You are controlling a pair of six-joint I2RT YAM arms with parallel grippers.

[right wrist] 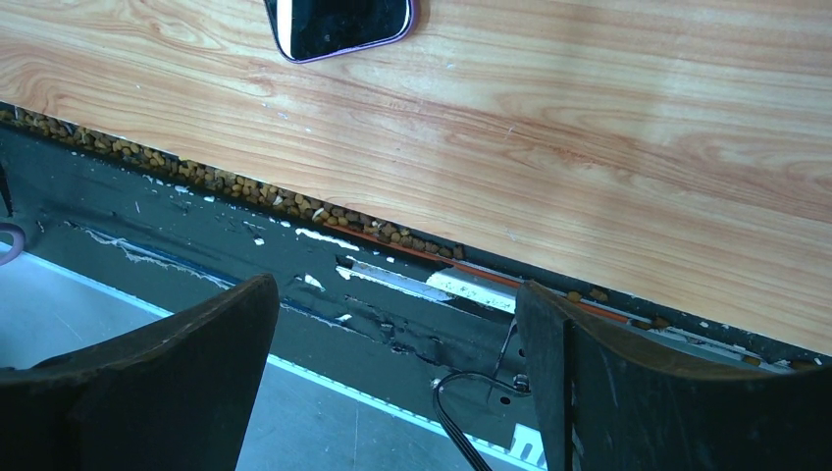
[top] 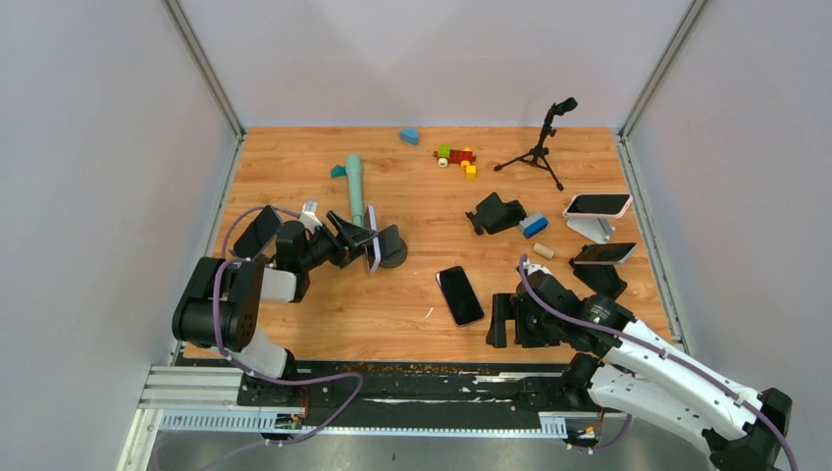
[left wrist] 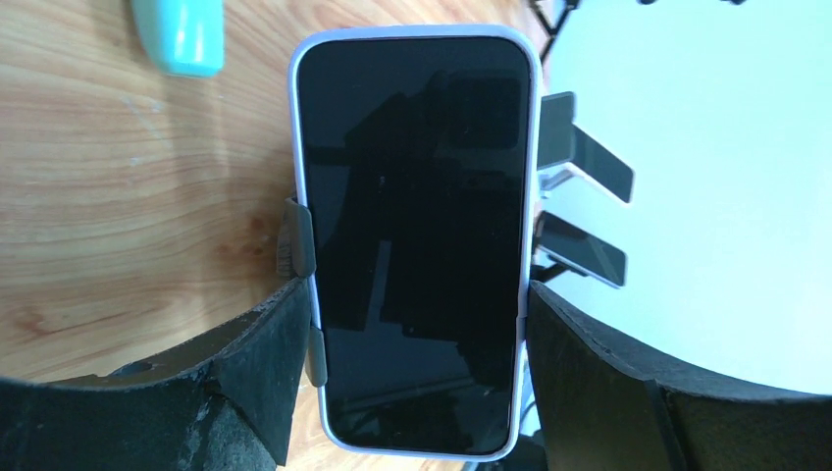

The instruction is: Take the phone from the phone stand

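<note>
A phone with a pale purple case (left wrist: 417,235) faces me in the left wrist view, its dark screen filling the middle. Grey stand clips (left wrist: 301,238) still touch its left edge, and the dark stand (top: 392,247) sits behind it in the top view. My left gripper is open, its fingertips at either side edge of the phone; any contact is hard to judge. Over the front right of the table, my right gripper is open with nothing between its fingers.
A black phone (top: 459,295) lies flat mid-table. At the right are two more phones on stands (top: 598,205), an empty black stand (top: 495,213) and a blue block (top: 533,225). A teal tube (top: 354,186) lies just behind the left gripper.
</note>
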